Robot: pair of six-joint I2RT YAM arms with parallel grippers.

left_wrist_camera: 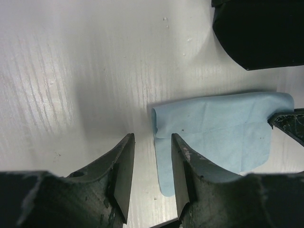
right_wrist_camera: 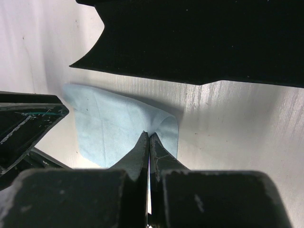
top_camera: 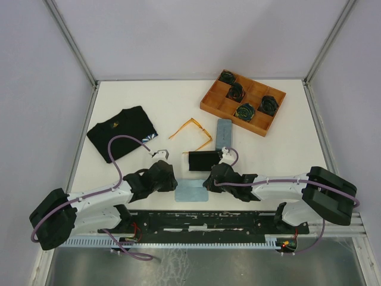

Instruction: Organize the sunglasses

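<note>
Yellow-orange glasses [top_camera: 195, 123] lie with their temples spread in the middle of the table. Below them is a black case-like object [top_camera: 203, 161]. A pale blue cloth [top_camera: 191, 192] lies folded over along its top in front. My left gripper is open at the cloth's left end, one finger to each side of its raised edge, not closed on it. At the other end, my right gripper is shut with the cloth's folded upper edge [right_wrist_camera: 160, 118] pinched at its tips.
A wooden compartment box [top_camera: 244, 101] holding several dark rolled items stands at the back right. A grey-blue case [top_camera: 224, 134] lies beside it, and a black shirt [top_camera: 122, 132] at left. Table is bare at the far right.
</note>
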